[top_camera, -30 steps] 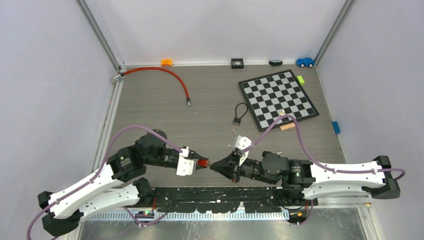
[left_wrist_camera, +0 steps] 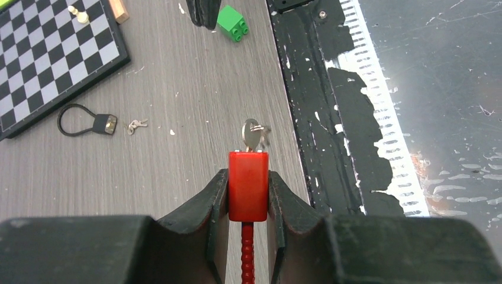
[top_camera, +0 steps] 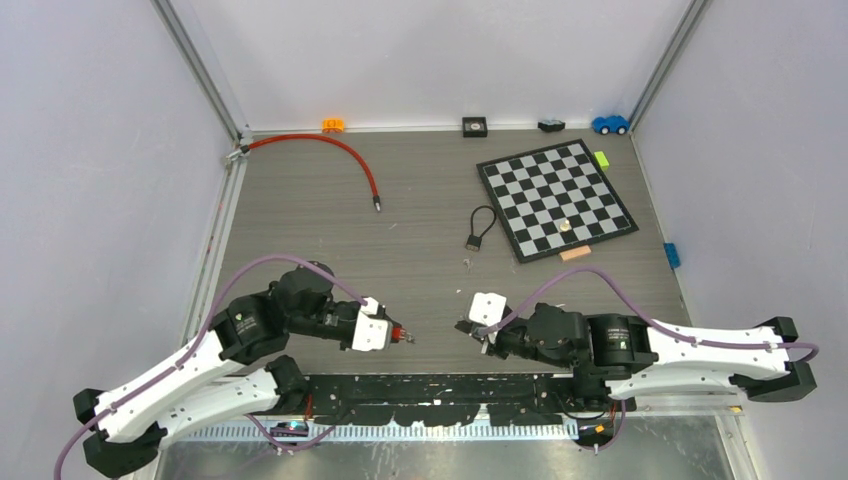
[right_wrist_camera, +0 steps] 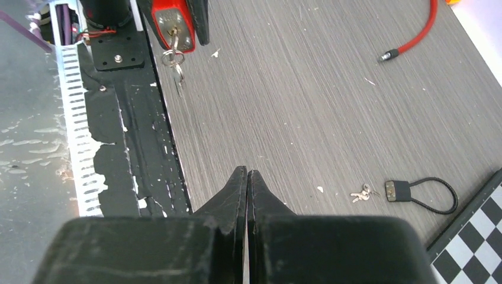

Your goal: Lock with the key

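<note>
My left gripper is shut on a red padlock, held just above the near table edge, with a key in its top and a ring and second key dangling, as the right wrist view (right_wrist_camera: 174, 56) shows. My right gripper is shut, nothing visible between its fingertips, a short way to the right of the padlock. A black cable lock (top_camera: 474, 240) lies on the table with loose keys (right_wrist_camera: 360, 195) beside it.
A chessboard (top_camera: 508, 205) with small pieces lies back right, a wooden block (top_camera: 575, 253) by it and a green brick (left_wrist_camera: 231, 22) nearby. A red hose (top_camera: 340, 146) lies back left. The middle of the table is mostly clear.
My right gripper has drawn back to the right, away from the key and padlock. My left gripper has shifted very slightly, still on the padlock.
</note>
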